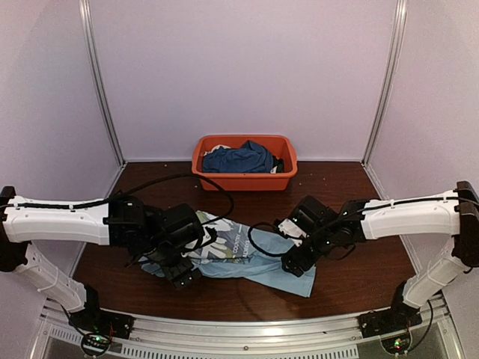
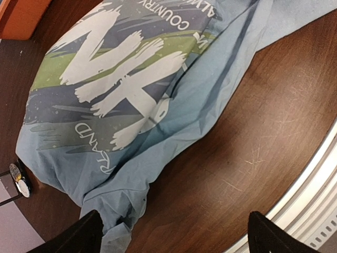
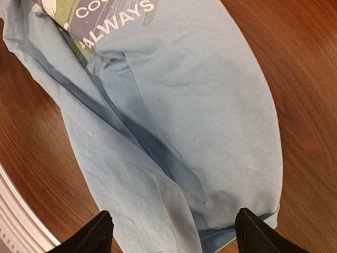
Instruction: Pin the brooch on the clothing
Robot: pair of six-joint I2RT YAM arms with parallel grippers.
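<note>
A light blue garment with a grey and green print lies rumpled on the table, its long folds running along the front side. In the left wrist view the big white letters on the garment show clearly. My left gripper is open above the garment's left end, a sleeve fold low beside one finger. Over the right end hangs my right gripper, its fingers apart, with a ridge of cloth visible in the gap; whether it touches cannot be told. I cannot make out a brooch for certain.
An orange basket holding dark blue cloth stands behind the garment. A small round object lies by the left wall, too unclear to name. Bare table shows at the right, and a metal rail runs along the front.
</note>
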